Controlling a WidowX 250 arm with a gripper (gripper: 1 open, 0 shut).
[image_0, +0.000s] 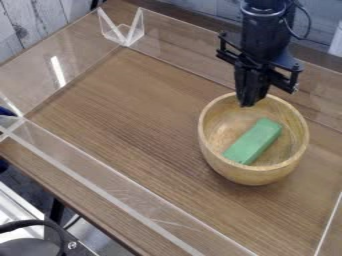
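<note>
A light wooden bowl sits on the right half of the table, holding a green rectangular block that lies at a slant. My black gripper hangs just above the back rim of the bowl, its fingers shut, with nothing visible between them.
The wooden table is mostly clear to the left and front of the bowl. A clear angular object stands at the back left. Black cabling shows at the bottom left corner.
</note>
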